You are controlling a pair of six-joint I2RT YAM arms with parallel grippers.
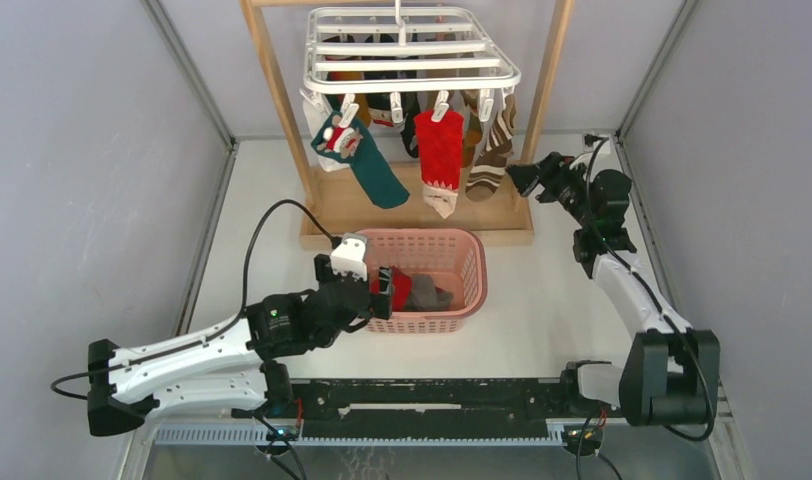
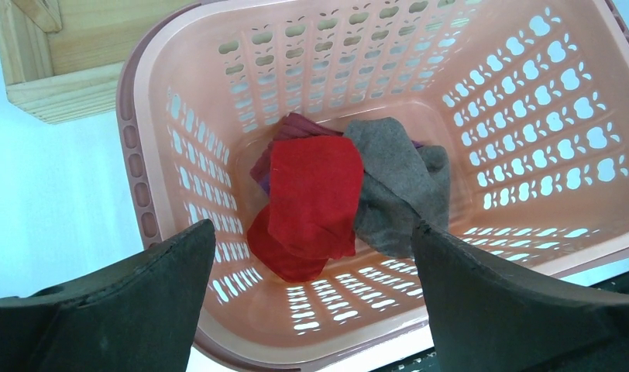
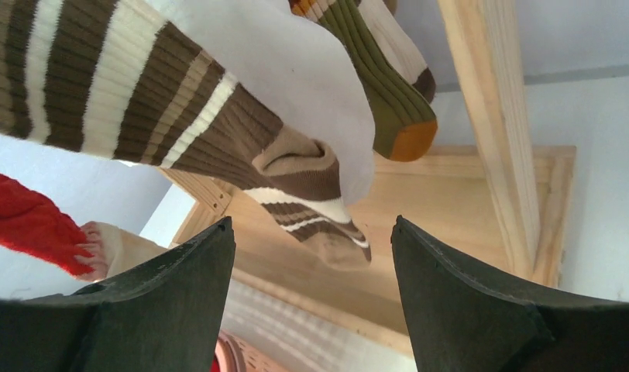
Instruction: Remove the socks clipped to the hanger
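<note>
On the white hanger point(image 1: 412, 66) a green sock point(image 1: 379, 180), a red sock point(image 1: 440, 150) and a brown striped sock point(image 1: 487, 172) hang from clips at the front, with other socks behind. My left gripper is open over the basket with nothing between its fingers. Below it lie a red sock point(image 2: 315, 194) and a grey sock point(image 2: 396, 182) inside the pink basket point(image 2: 172, 147). Open and empty, my right gripper point(image 1: 514, 180) is just right of the frame's right post. In the right wrist view, the striped sock point(image 3: 164, 101) looms in front of the right fingers point(image 3: 199, 271).
A wooden frame point(image 1: 272, 100) surrounds the hanger, and its right post point(image 3: 493, 132) stands close to the right gripper. A white sock point(image 3: 327, 101) and an olive sock point(image 3: 389, 93) hang behind the striped one. The white table point(image 1: 527, 310) right of the basket is clear.
</note>
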